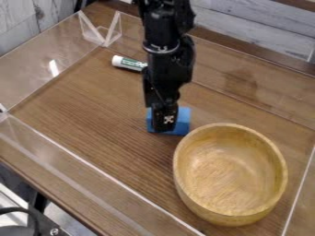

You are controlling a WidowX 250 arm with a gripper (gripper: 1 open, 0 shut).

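Note:
The black gripper [165,103] hangs from the arm at the top centre, its dark fingers low over a small blue block [168,123] on the wooden table, reaching down to its upper edge. I cannot tell whether the fingers are open or shut, or whether they touch the block.
A large beige bowl [229,173] sits at the lower right, close to the block. A small green-and-white tube [129,64] lies behind at the left. The wooden table [74,138] is otherwise clear at the left. A black cable lies at the lower-left edge.

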